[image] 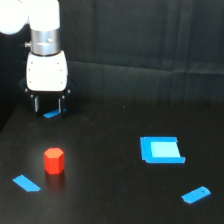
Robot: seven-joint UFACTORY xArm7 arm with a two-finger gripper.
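My gripper hangs at the upper left over the black table, its two dark fingers apart with nothing visible between them. A thin blue tape strip lies behind and below it. A red hexagonal block stands on the table below the gripper, toward the front left. A pale light blue square with blue edges lies at the middle right.
Short blue tape pieces mark the table at the front left and the front right. The black table is clear across its middle. A dark curtain hangs behind.
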